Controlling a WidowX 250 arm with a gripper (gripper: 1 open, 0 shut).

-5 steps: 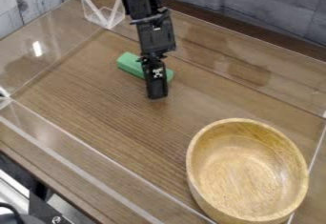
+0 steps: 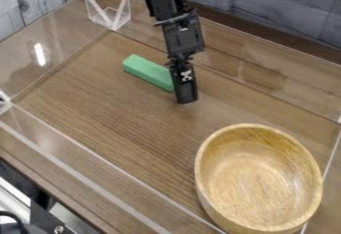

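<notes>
My gripper points down at the wooden table, its tip low at the right end of a green bar that lies flat. The gripper looks shut; the dark fingers hide that end of the bar, and I see nothing clearly held between them.
A large tan bowl fills the lower right of the table. The middle and left of the tabletop are mostly clear. Clear plastic pieces sit at the far left edge and at the top left.
Over the last second my gripper has shifted right, and it now stands over the bar's right end. The green bar looks nearly unmoved.
</notes>
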